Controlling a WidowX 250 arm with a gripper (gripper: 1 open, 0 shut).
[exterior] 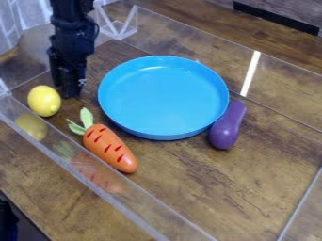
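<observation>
My black gripper (68,80) is at the upper left, low over the table, just behind a yellow lemon (44,101) and left of a blue plate (164,97); whether its fingers are open or shut is unclear. An orange toy carrot (109,147) with green leaves lies in front of the plate, and a purple eggplant (227,127) lies to the plate's right.
Clear walls (70,172) border the wooden table (214,193) on the left and behind. The front right of the table is free. A white strip (249,73) marks the back right.
</observation>
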